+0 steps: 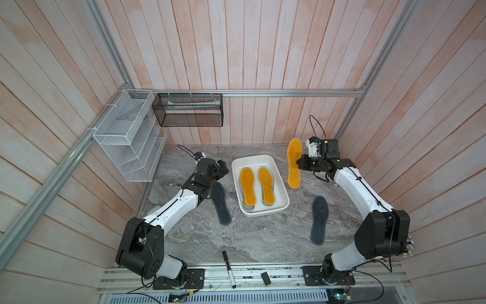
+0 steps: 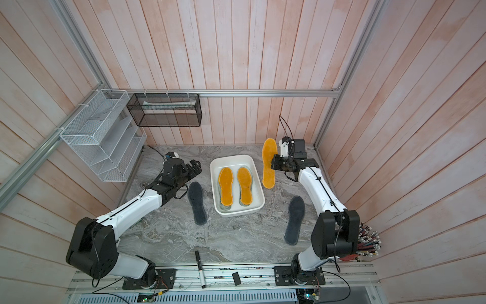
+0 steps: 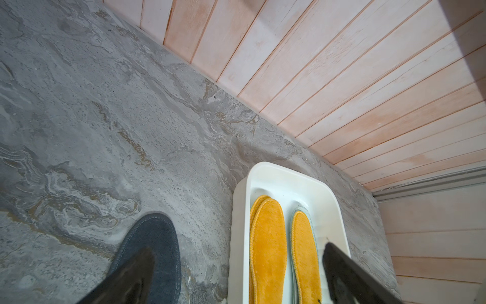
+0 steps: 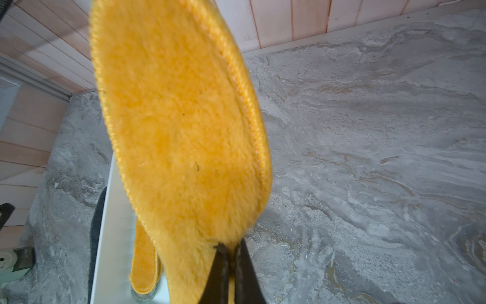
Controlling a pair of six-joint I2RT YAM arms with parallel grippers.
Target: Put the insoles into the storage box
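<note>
My right gripper is shut on a yellow insole [image 4: 182, 126], pinching it at one edge near its middle. That insole [image 1: 294, 163] hangs raised, right of the white storage box [image 1: 236, 190]. Inside the box lie three more yellow insoles [image 1: 247, 186] [image 1: 266, 185], two stacked at the left and one at the right, over greyish ones. One dark insole [image 1: 220, 205] rests on the table left of the box, another dark insole [image 1: 319, 220] at the lower right. My left gripper [image 1: 222, 168] stands open and empty above the table, near the box's left side.
A marker [image 1: 229, 269] and a small black block [image 1: 265, 278] lie at the front edge. White wire shelves [image 1: 131, 141] stand at the back left, with a black wire basket [image 1: 187, 119] on the rail. The table in front of the box is clear.
</note>
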